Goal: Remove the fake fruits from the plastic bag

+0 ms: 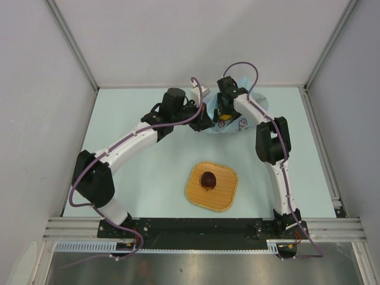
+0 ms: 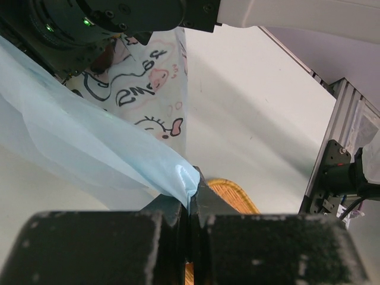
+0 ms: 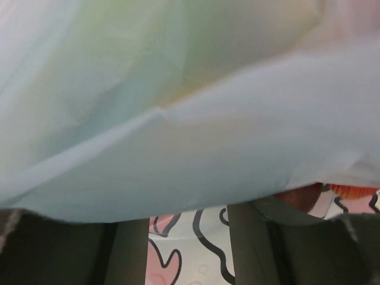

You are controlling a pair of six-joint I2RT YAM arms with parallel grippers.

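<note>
The pale blue plastic bag [image 1: 240, 124] with printed drawings lies at the back of the table. In the left wrist view, my left gripper is shut on a gathered edge of the bag [image 2: 113, 142]. My right gripper reaches into the bag mouth with its fingers apart, only printed film showing between them. A yellow fruit [image 1: 225, 117] is partly visible beside those fingers. To the right of them, in the right wrist view, are a dark red fruit [image 3: 301, 197] and an orange-red ribbed piece [image 3: 353, 192]. Bag film hides much of the inside.
A wicker tray [image 1: 221, 199] stands at the front middle, holding a dark purple fruit [image 1: 208, 180]. Free white table lies on both sides of the tray. The back wall is close behind the bag.
</note>
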